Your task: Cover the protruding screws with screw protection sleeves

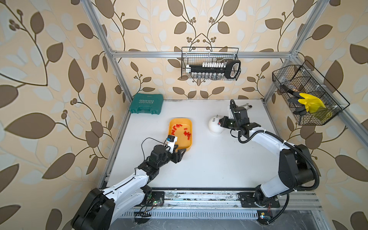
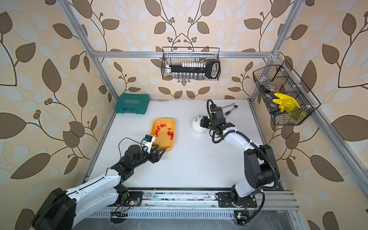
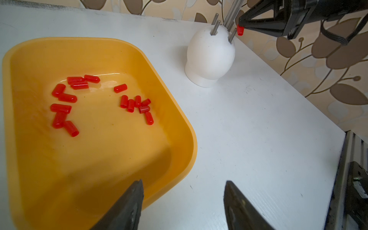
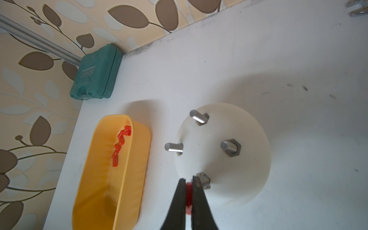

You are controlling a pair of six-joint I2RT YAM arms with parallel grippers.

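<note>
A white dome on the table carries several bare steel screws. My right gripper is shut on a red sleeve, held beside the screw at the dome's near side in the right wrist view. Several more red sleeves lie in the yellow tray. My left gripper hangs over the tray's near right corner, open, with nothing between its fingers.
A green case lies at the back left. A ratchet tool lies behind the right arm. Wire baskets hang on the back and right frame. The table's front middle is clear.
</note>
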